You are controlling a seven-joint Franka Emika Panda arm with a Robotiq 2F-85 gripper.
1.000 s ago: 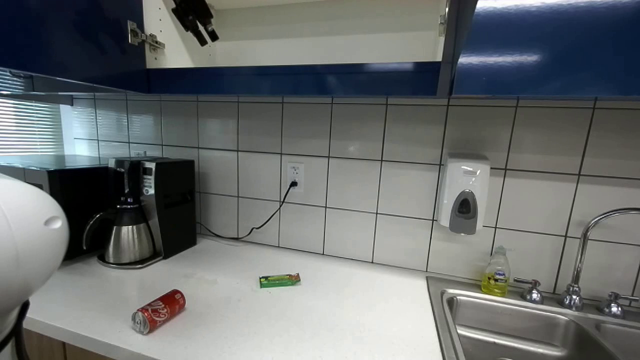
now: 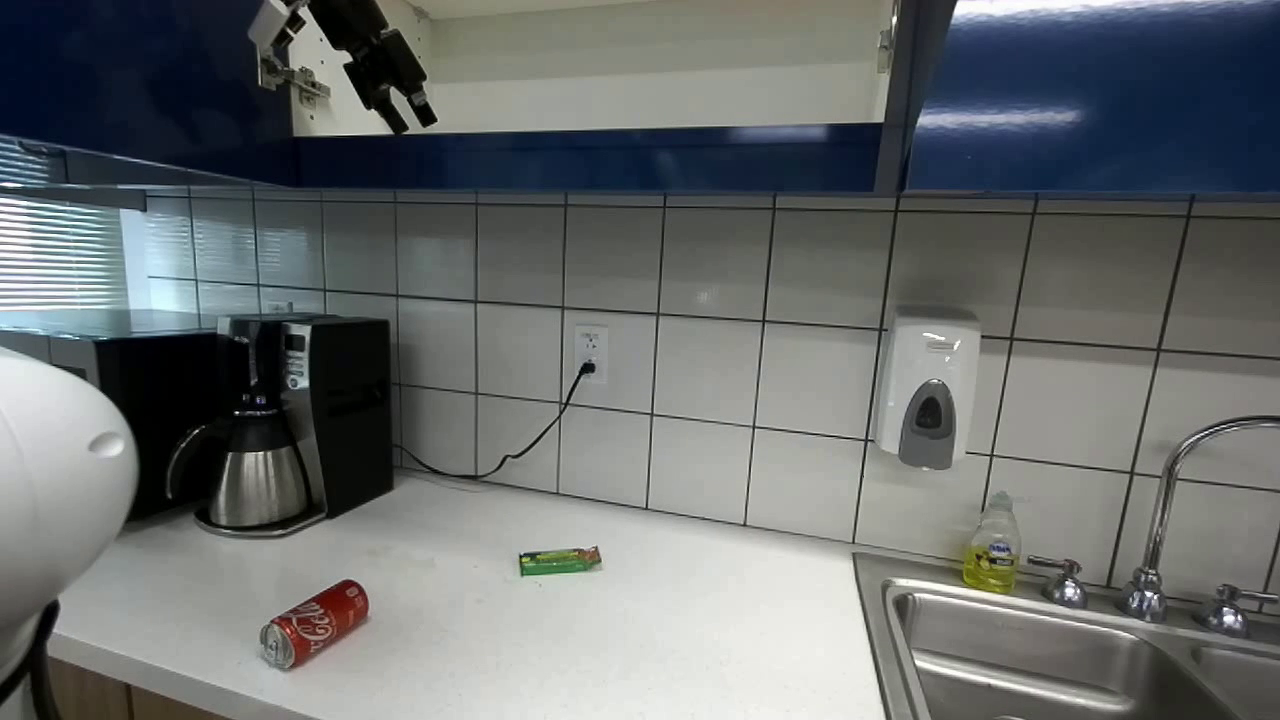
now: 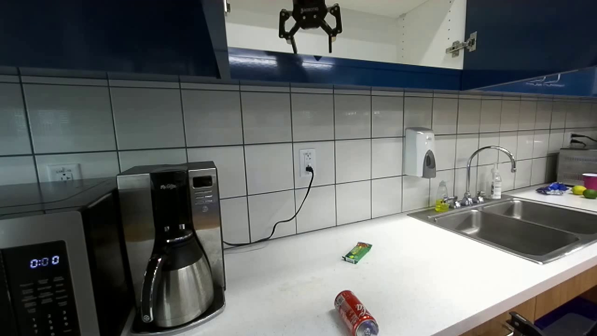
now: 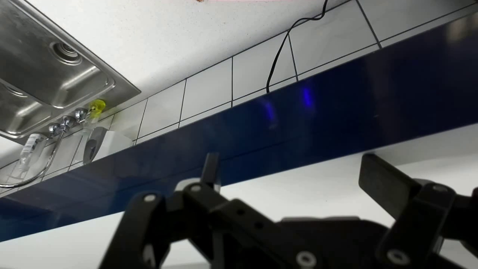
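Note:
My gripper [image 2: 411, 118] hangs in front of the open upper cabinet [image 2: 648, 96], near its left side in exterior view 1. Its fingers are spread, with an empty gap between them, as exterior view 2 shows at the gripper [image 3: 312, 50]. In the wrist view the open gripper faces the cabinet's blue lower edge [image 4: 278, 130]. Far below, a red Coca-Cola can [image 2: 316, 624] lies on its side on the white counter [image 2: 672, 636]. A flat green packet [image 2: 559, 560] rests farther back on the counter.
A coffee maker [image 3: 190, 246] and a microwave [image 3: 50, 263] occupy the counter's left. The sink [image 2: 1032, 648], faucet [image 2: 1161, 516] and yellow soap bottle [image 2: 992, 550] are on the right. A soap dispenser [image 2: 930, 390] hangs on the tiles. The mid-counter is mostly clear.
My gripper has come down, so its fingertips now hang closer to the cabinet's blue lower edge, and more of the arm shows. The can is very slightly farther left; the packet has stayed put.

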